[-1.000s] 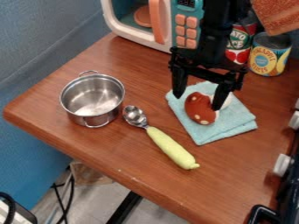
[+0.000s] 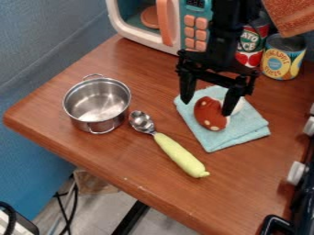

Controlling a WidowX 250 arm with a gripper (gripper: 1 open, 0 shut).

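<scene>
My black gripper point(image 2: 207, 101) hangs open over a folded light-blue cloth point(image 2: 241, 134), its two fingers either side of and above a reddish-brown, potato-like object point(image 2: 207, 117) with a pale patch, which lies on the cloth. Whether a finger touches that object I cannot tell. Left of the cloth are a steel pot point(image 2: 95, 104) and a spoon point(image 2: 142, 122) with a yellow corn-like handle point(image 2: 181, 154) on the wooden table point(image 2: 135, 184).
At the back stand a microwave point(image 2: 145, 20) and cans point(image 2: 284, 58), with more behind my arm. A black stove-like appliance point(image 2: 293, 197) runs along the right edge. The table's front left is clear.
</scene>
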